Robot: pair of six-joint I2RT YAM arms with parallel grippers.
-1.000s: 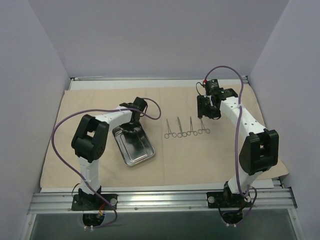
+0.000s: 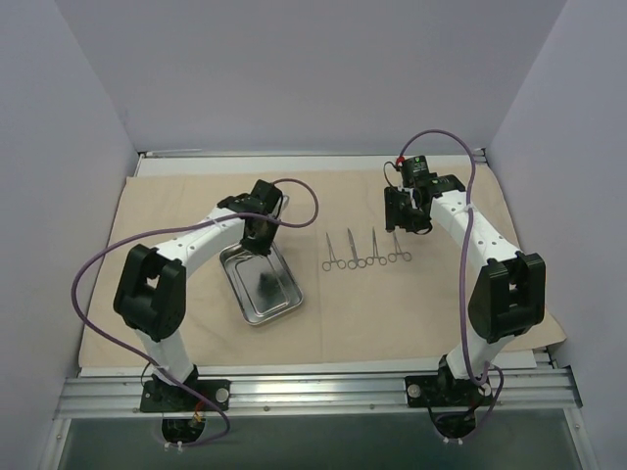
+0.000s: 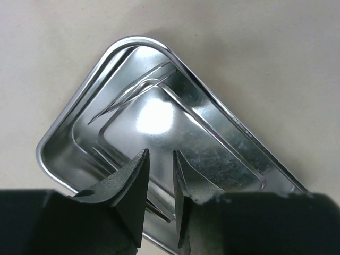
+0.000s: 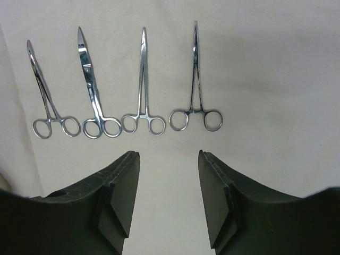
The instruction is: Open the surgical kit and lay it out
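Observation:
The metal tray (image 2: 257, 318) lies on the left half of the cloth. Inside it, tweezers (image 3: 133, 91) rest near one end in the left wrist view, and another slender metal piece (image 3: 159, 210) is partly hidden behind my fingers. Over the tray's far end is my left gripper, slightly open and empty. Right of the tray lie scissors (image 4: 92, 87) and several ring-handled clamps, including one (image 4: 196, 74) at the row's right end, all side by side. My right gripper hovers over the row's right end, open with nothing between its fingers.
Beige cloth (image 2: 392, 318) covers the table, with clear room in front of the instrument row and to its right. Grey walls (image 2: 549, 127) stand at both sides and the back. Purple cables loop over both arms.
The left arm has drawn back a little to the left and seems to have risen from the tray. Tray, row of instruments and right arm look unmoved.

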